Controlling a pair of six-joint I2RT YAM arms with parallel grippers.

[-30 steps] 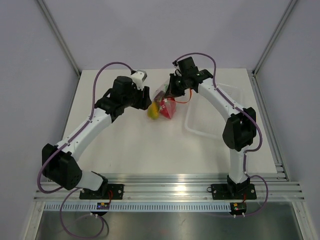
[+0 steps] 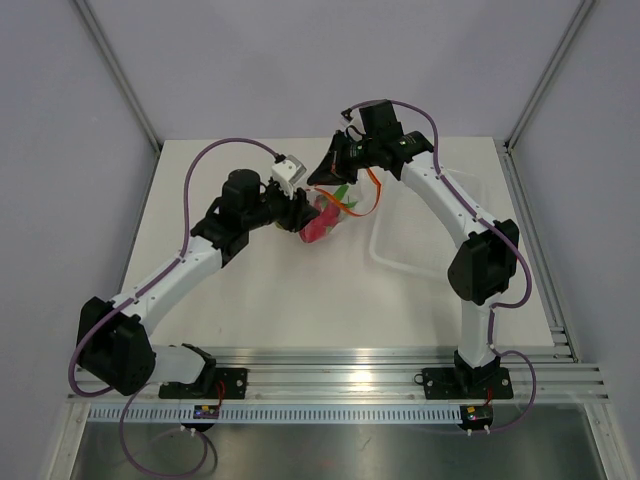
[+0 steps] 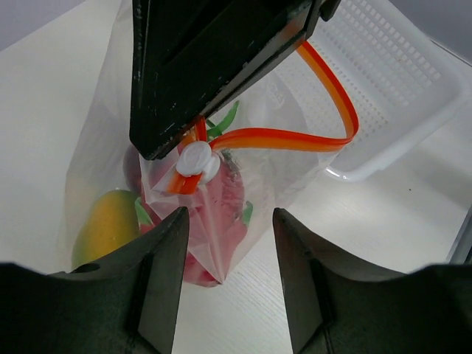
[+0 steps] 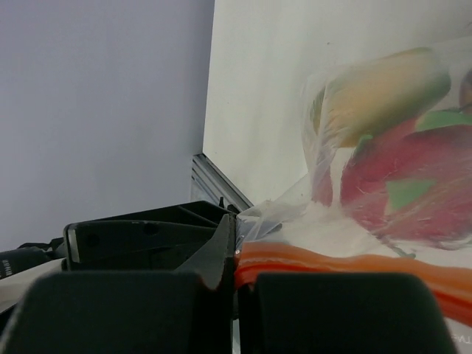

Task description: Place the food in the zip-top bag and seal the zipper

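Note:
The clear bag holds a pink dragon fruit, a yellow-green fruit and a dark round fruit, seen through the plastic in the left wrist view. Its orange zipper strip bows out at the mouth, with a white slider close to the tip of my right gripper. In the right wrist view, my right gripper is shut on the orange strip at the bag's edge. My left gripper stands open with nothing gripped, its fingers near the bag's slider end.
A white perforated basket stands to the right of the bag, beneath the right arm. The front of the white table is clear. Both grippers are close together over the bag.
The right gripper has moved left, bringing the bag's zipper end with it. The left gripper has come closer to the slider and stays open. The orange strip now bows out more.

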